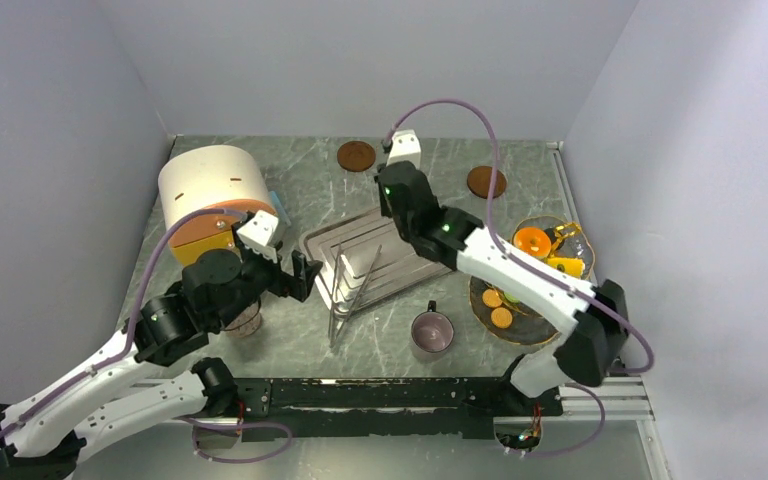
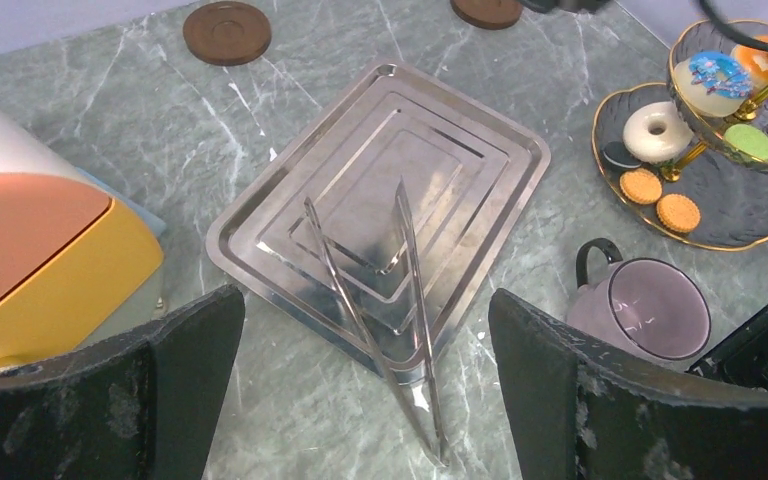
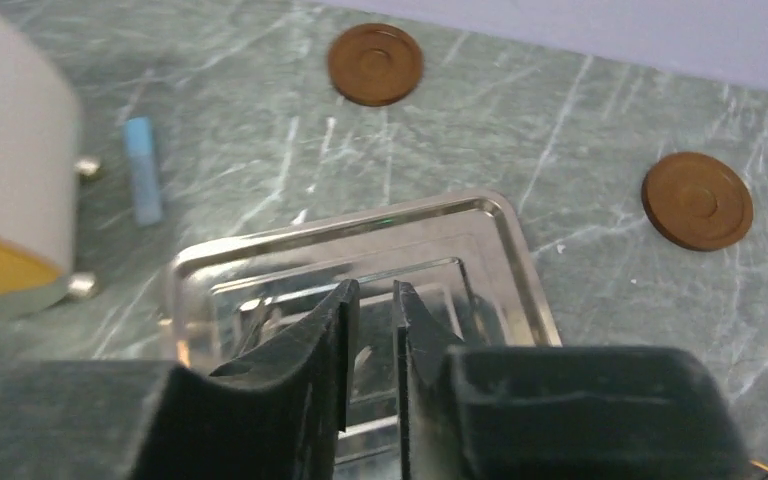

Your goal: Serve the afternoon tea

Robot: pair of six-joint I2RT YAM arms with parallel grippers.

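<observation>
A steel tray [image 1: 400, 265] [image 2: 480, 200] [image 3: 515, 280] lies mid-table, with metal tongs [image 1: 358, 295] [image 2: 418, 300] resting across its front edge. My left gripper [image 1: 300, 277] is open and empty above the tray's front-left. My right gripper is over the back of the tray, its fingers partly apart, nothing seen between them. A mug [image 1: 432, 330] [image 2: 638, 310] stands front right. The two-tier stand of sweets [image 2: 690, 220] is at the right.
Two brown coasters [image 1: 356, 156] [image 3: 697, 200] lie at the back. A drawer box [image 1: 205, 190] and light blue object [image 3: 145, 170] are at the left. Walls enclose the sides and back.
</observation>
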